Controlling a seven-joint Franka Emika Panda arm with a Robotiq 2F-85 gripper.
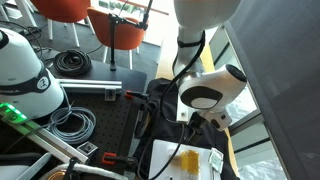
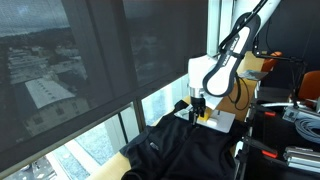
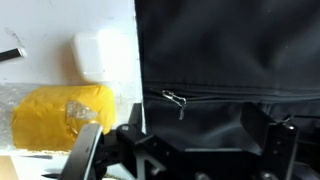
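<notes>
A piece of black fabric [image 3: 220,50] with a zipper fills most of the wrist view. Its small metal zipper pull [image 3: 175,99] lies between my open fingers, with some fabric visible beyond it. In the wrist view, my gripper straddles the zipper line, and nothing is held. Seen from exterior view 1, the gripper [image 1: 194,127] hangs low over the cloth, close behind the white board [image 1: 160,155]. Whether the fingertips touch the fabric cannot be told. Exterior view 2 has the dark cloth [image 2: 180,145] spread over the table below the gripper [image 2: 196,113].
On the white board lie a yellow packet [image 3: 62,115] and a small white object [image 3: 88,52], left of the fabric. Coiled cable [image 1: 72,127] and a second robot arm [image 1: 25,80] stand at the left. A window wall [image 1: 255,80] borders the right.
</notes>
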